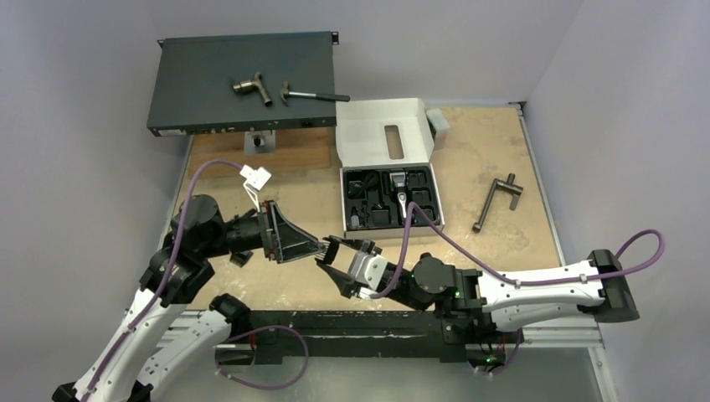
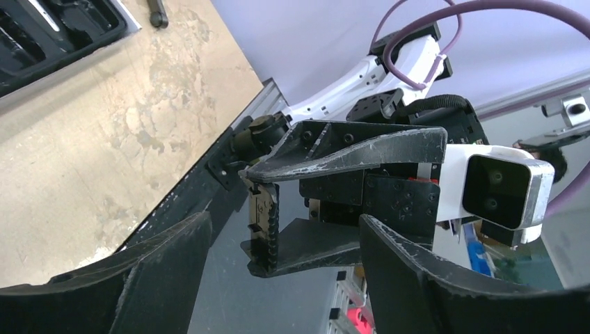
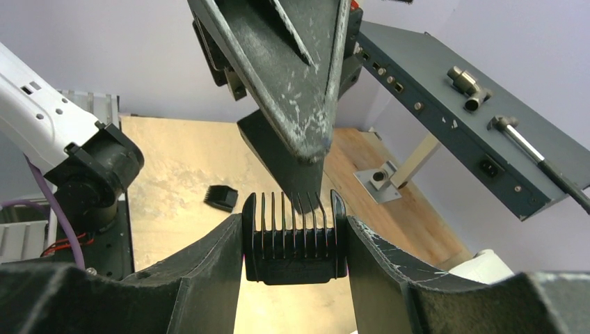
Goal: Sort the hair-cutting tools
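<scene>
A black comb guard [image 3: 296,250] with several upright teeth is pinched between the fingertips of my right gripper [image 1: 326,255]. The left wrist view shows the same guard [image 2: 263,223] ahead of my left gripper, whose fingers stand apart. From above, the left gripper's tips are close to the guard's teeth; whether they touch cannot be told. A second black guard [image 3: 221,197] lies on the table, left of the box. The white box [image 1: 345,228] is open, its black tray [image 1: 379,216] holding a hair clipper [image 1: 399,193] and small accessories.
Behind stands a dark metal unit [image 1: 243,79] with a fitting [image 1: 254,86] and a hammer [image 1: 314,95] on top. A metal faucet piece [image 1: 497,201] lies at the right. Table [image 1: 469,260] is bare between box and faucet.
</scene>
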